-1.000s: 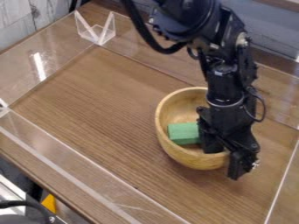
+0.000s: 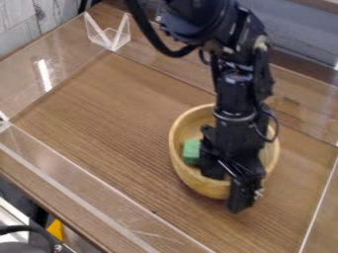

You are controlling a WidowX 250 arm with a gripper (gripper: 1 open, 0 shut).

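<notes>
The black robot gripper (image 2: 224, 183) reaches down over a light wooden bowl (image 2: 185, 153) on the right half of the table, its lower end inside and over the front rim. A green block (image 2: 192, 151) sits in the bowl, mostly hidden behind the gripper. Whether anything is between the fingers is hidden from this angle.
The wooden table (image 2: 93, 128) is clear to the left. A clear acrylic V-shaped stand is at the back left, and a black cable with something yellow lies at the front left edge.
The gripper has moved left and toward the front over the bowl, now covering much of the green block that showed clearly before.
</notes>
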